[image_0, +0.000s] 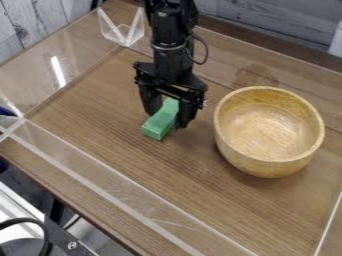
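Observation:
A green block (159, 125) lies on the wooden table near the middle of the view. The black gripper (170, 100) hangs from the arm directly over it, its fingers reaching down around the upper part of the block and hiding some of it. Whether the fingers are closed on the block cannot be told.
A large tan wooden bowl (267, 125) stands to the right of the gripper. A clear plastic piece (123, 28) is at the back left. The table (147, 200) is bare in front. Dark cables lie at the lower left.

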